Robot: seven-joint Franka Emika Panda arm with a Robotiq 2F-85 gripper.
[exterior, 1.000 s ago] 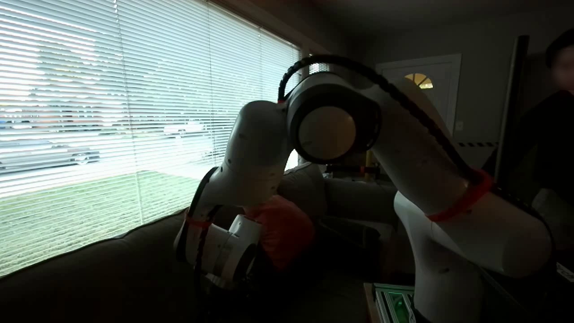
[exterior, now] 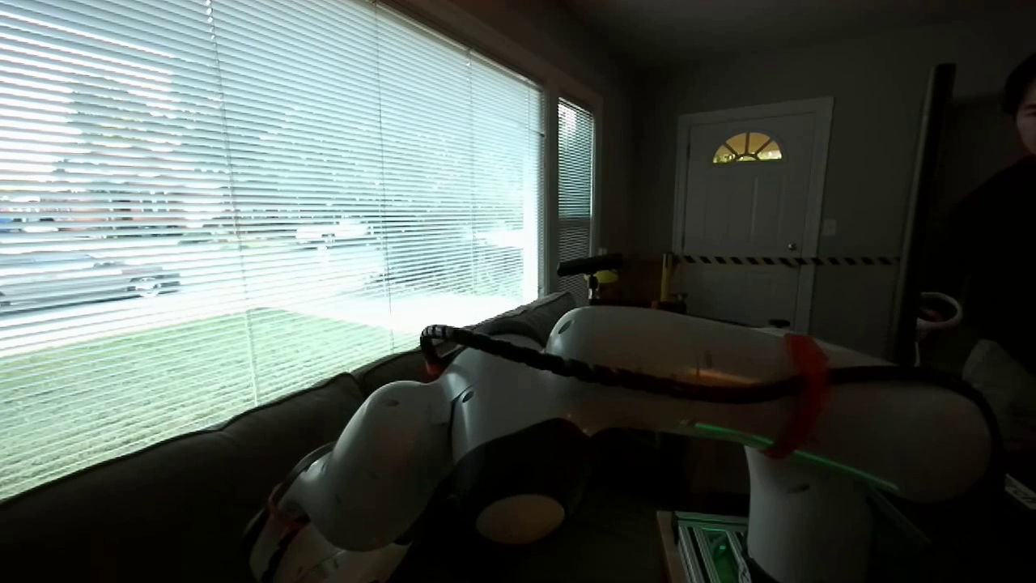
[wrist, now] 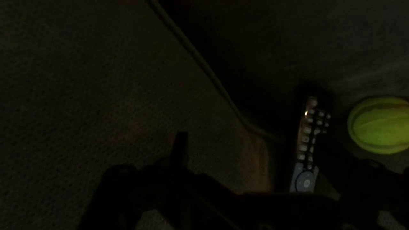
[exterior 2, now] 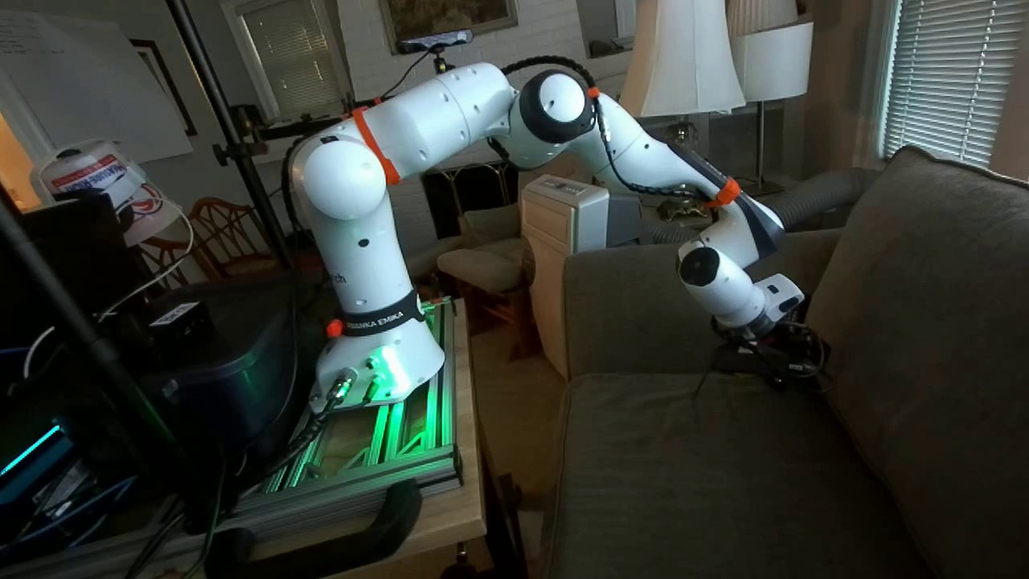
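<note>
Dark fingers [wrist: 179,151] spread wide apart show that my gripper is open, low over the couch. A remote control [wrist: 306,153] with pale buttons and a grey-blue round pad lies near the right finger, which overlaps its edge in the wrist view. Right of it sits a yellow-green ball or round object [wrist: 381,124], cut off by the frame edge. In exterior view 2, the white arm [exterior 2: 728,289] reaches down to the couch's far corner; small objects there cannot be made out. The wrist view is very dark.
A couch backrest [exterior 2: 926,318] rises close beside the hand, with the armrest [exterior 2: 627,309] on the other side. The front of the seat cushion [exterior 2: 694,482] is clear. A person [exterior: 1000,223] stands at the right edge of exterior view 1.
The arm has swung lower and stretched out, its elbow dropping far down in exterior view 1. The hand end has sunk toward the bottom edge, and the red pillow is now hidden.
</note>
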